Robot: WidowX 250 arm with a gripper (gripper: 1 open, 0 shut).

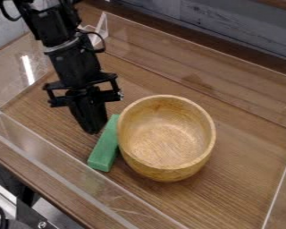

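Observation:
My black gripper [93, 122] points down at the left of the tray, its tip low just left of a green block [103, 154]. It looks shut, and I see nothing held in it. The block lies on the wooden surface against the left side of a round tan bowl [167, 139], partly hidden behind the gripper's tip or the bowl at its upper end.
The wooden tray floor [206, 63] is clear at the back and right. Clear walls edge it at the left and right. A dark cable shows at the bottom left corner.

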